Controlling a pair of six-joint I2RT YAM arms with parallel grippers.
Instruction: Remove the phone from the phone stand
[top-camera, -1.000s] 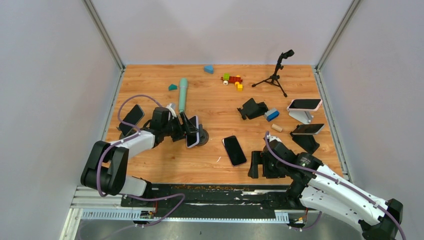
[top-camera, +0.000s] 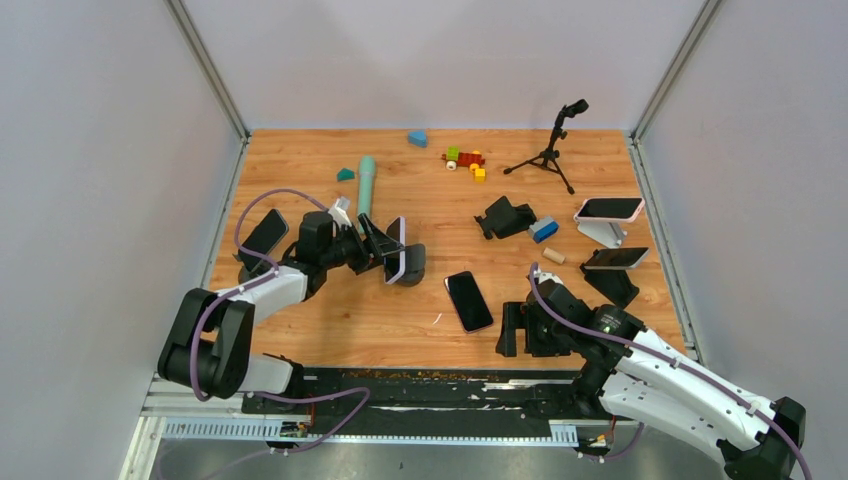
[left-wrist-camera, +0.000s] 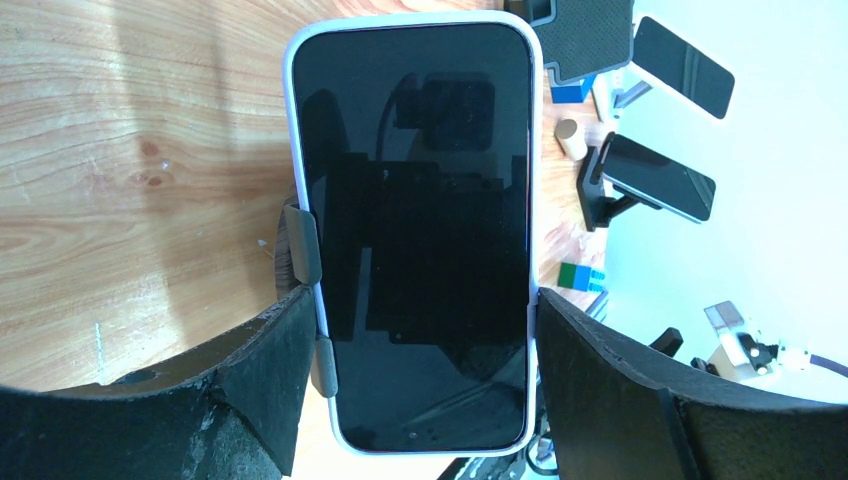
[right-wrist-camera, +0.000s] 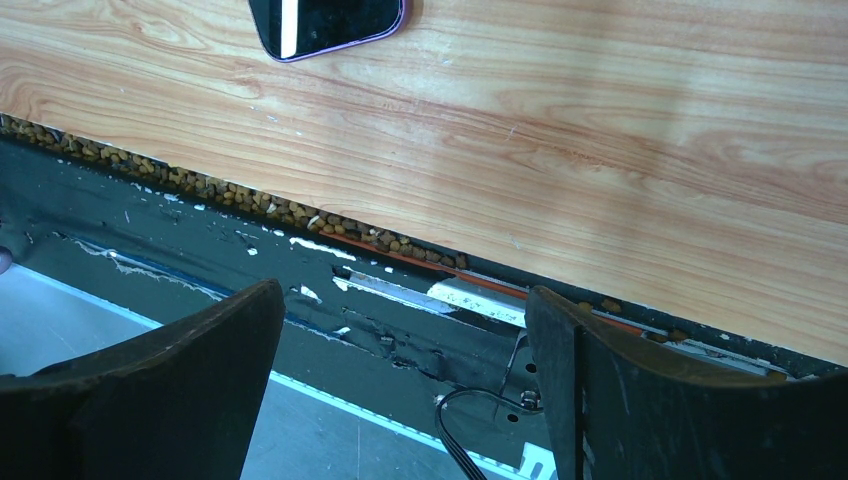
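Note:
A phone with a pale purple edge (left-wrist-camera: 425, 240) stands on a dark stand (top-camera: 412, 266). Two lip hooks of the stand (left-wrist-camera: 303, 245) still show at the phone's left side in the left wrist view. My left gripper (top-camera: 388, 250) is open around the phone, one finger by each long edge; the fingertips (left-wrist-camera: 545, 305) lie close against those edges, and whether they touch is hard to tell. Over the table's front right, my right gripper stands open and empty.
A black phone (top-camera: 469, 301) lies flat at the front middle. Other phones on stands are at the far left (top-camera: 264, 233) and right (top-camera: 610, 209). A black folded stand (top-camera: 504, 217), a blue block (top-camera: 543, 229) and a small tripod (top-camera: 550, 150) stand further back.
The phone and its stand have shifted right and slightly back, and the stand's base looks tipped. My left gripper has moved slightly the same way. The right arm has stayed put.

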